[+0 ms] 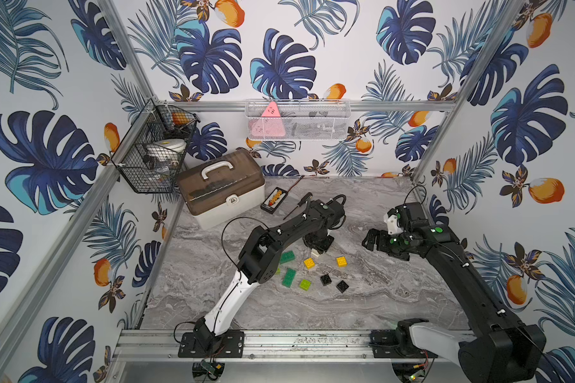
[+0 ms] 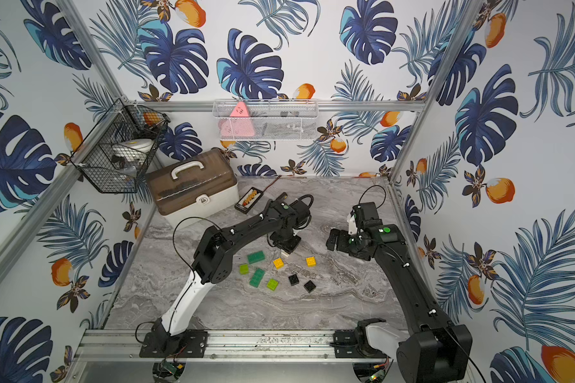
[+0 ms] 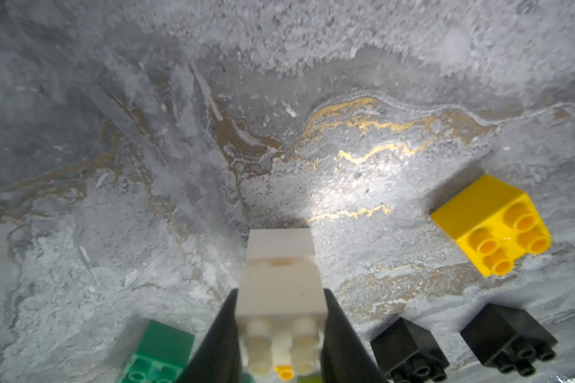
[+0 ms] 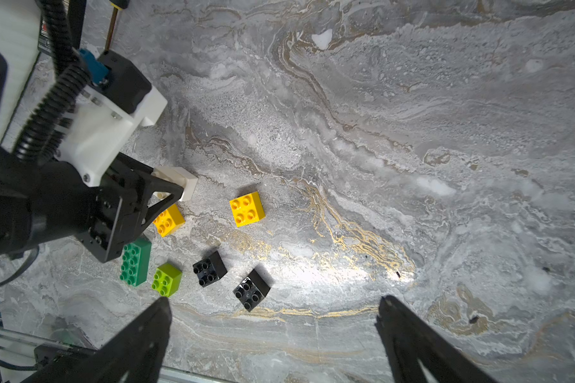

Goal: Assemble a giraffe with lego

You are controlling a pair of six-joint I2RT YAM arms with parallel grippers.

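Observation:
In the left wrist view a white brick piece stands with the two dark fingers of my left gripper close along its sides. A seam crosses its upper part; whether it is one brick or two stacked cannot be told. The fingers lie low around it, and whether they press on it is unclear. Yellow bricks, black bricks, a lime brick and dark green bricks lie loose near it. My right gripper is held off to the right, its fingers wide apart and empty.
A brown-lidded toolbox stands at the back left, beside a small black box with a stick. A wire basket hangs left, a white mesh basket on the back wall. The tabletop's right side is largely bare.

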